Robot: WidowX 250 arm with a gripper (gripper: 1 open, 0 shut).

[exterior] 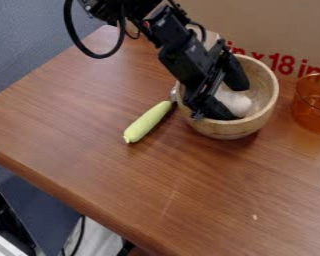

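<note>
My black gripper (211, 94) reaches from the top of the camera view down into a light wooden bowl (256, 112) at right of centre. A white rounded object (238, 103) is in the bowl, at my fingertips and partly hidden by them; whether the fingers hold it is unclear. A pale green-handled utensil (145, 125) lies on the table just left of the bowl, its metal end partly hidden by the gripper and bowl.
An orange translucent container (312, 105) stands at the right edge. A cardboard box (286, 27) is behind. The wooden table (83, 150) is clear at left and front, ending in an edge at lower left.
</note>
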